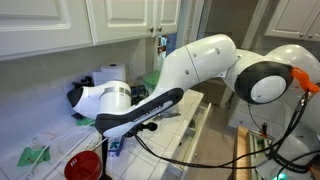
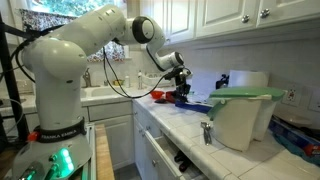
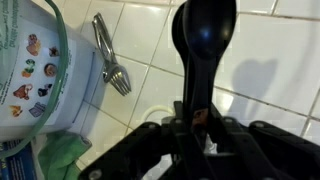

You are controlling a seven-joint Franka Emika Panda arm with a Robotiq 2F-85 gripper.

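In the wrist view my gripper is shut on a black spoon, its bowl pointing up the picture away from the fingers. A second dark rounded shape, which looks like another spoon bowl, shows just behind its left edge. A metal fork lies on the white tiles to the left, apart from the gripper. Exterior view 2 has the gripper small and far down the counter. The arm hides most of its fingers in exterior view 1.
A sticker-covered white container and a green cloth border the left of the wrist view. A red bowl sits near the arm's end. A large container with a green lid stands on the near counter, above an open drawer.
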